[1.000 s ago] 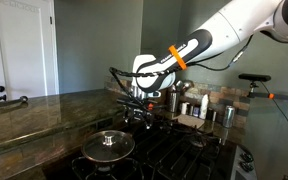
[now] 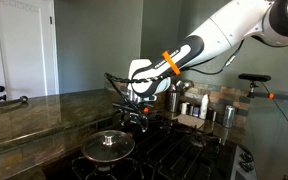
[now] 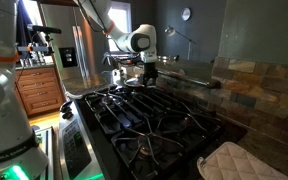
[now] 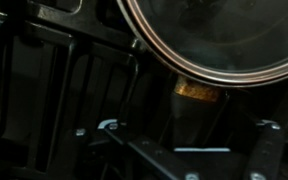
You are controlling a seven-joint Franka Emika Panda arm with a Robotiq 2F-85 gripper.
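Observation:
A pan with a glass lid (image 2: 108, 147) sits on the stove's far left part in exterior view 1. Its round rim fills the upper right of the wrist view, where the lid (image 4: 229, 35) shows a copper-coloured edge. A dark handle with an amber band (image 4: 197, 92) runs from the rim down toward my gripper. The fingers are open, one finger to each side of the handle in that view; whether either touches it, I cannot tell. Seen from outside, my gripper (image 2: 137, 122) hangs just behind and right of the pan.
Black grates cover the stove (image 3: 149, 125), largely bare in exterior view 2. Bottles and canisters (image 2: 204, 107) stand along the tiled back wall. A quilted pad (image 3: 239, 163) lies at the near right. The stone counter (image 2: 54, 115) left of the stove in exterior view 1 holds a long dark object at its far left.
My arm has shifted slightly to the left and down in exterior view 1, bringing the gripper closer to the pan. The pan stays in place.

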